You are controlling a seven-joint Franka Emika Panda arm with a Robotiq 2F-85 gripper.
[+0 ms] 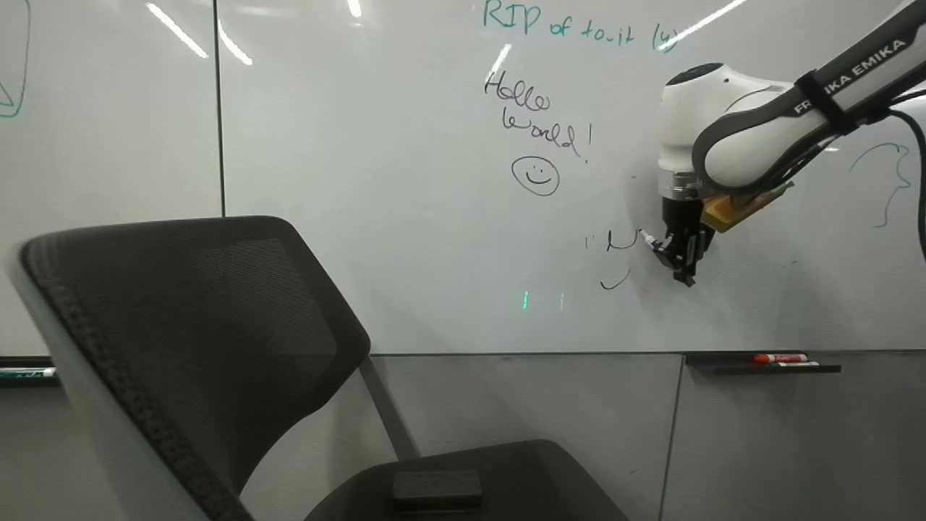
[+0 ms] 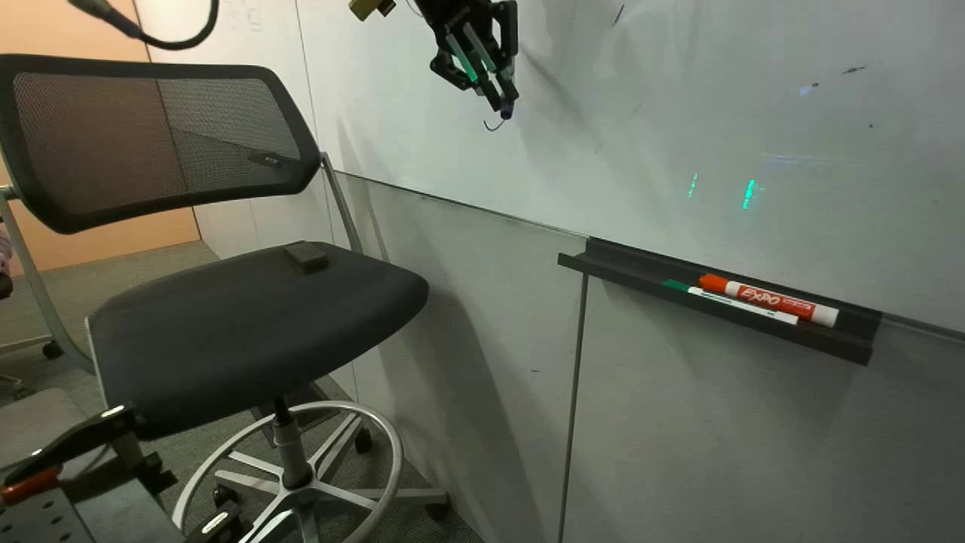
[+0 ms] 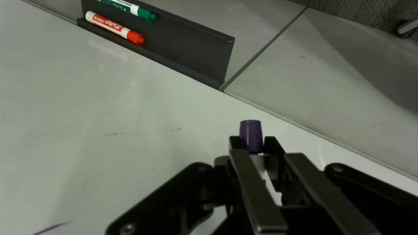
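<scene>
My gripper (image 1: 673, 253) is shut on a white marker (image 1: 647, 238) with a purple end (image 3: 251, 136), which pokes out between the fingertips in the wrist view. The marker's tip meets the whiteboard (image 1: 391, 191) at the upper right end of a dark curved stroke (image 1: 621, 247); whether it touches there is hard to tell. Left of that stroke is a short thin mark, and below it another curved stroke (image 1: 616, 281). Higher up, dark handwriting (image 1: 545, 134) reads roughly "Hello World!", with a smiley face (image 1: 535, 176) underneath. In the second exterior view the gripper (image 2: 503, 104) hangs at the top edge.
A black tray (image 2: 624, 262) below the board holds a red marker (image 2: 769, 299) and a green-capped one (image 2: 742, 305). A black office chair (image 1: 191, 339) stands in front at the left. Green writing (image 1: 582, 30) runs along the top of the board.
</scene>
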